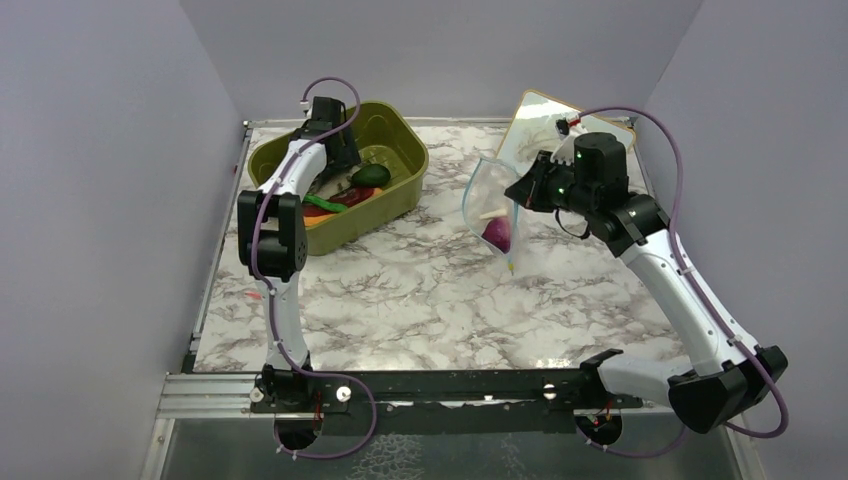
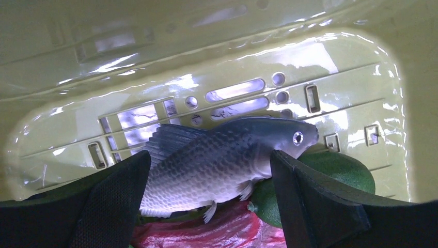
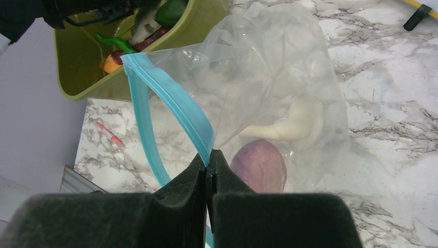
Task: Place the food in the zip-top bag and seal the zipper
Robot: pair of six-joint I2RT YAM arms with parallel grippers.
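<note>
The green tub (image 1: 360, 225) at the back left holds a fish (image 2: 212, 165), an avocado-like green fruit (image 2: 330, 170), a red item (image 2: 206, 232) and a green pepper (image 1: 325, 205). My left gripper is inside the tub over the fish, fingers apart around its body; whether they touch is unclear. My right gripper is shut on the blue zipper edge of the clear bag (image 3: 310, 57), which hangs open with a purple onion-like item (image 3: 258, 165) and a pale long item (image 3: 274, 129) inside.
A white board with yellow edge (image 1: 545, 130) lies at the back right. The front middle of the marble table (image 1: 420, 310) is clear. A small red object (image 3: 109, 133) lies at the left of the table.
</note>
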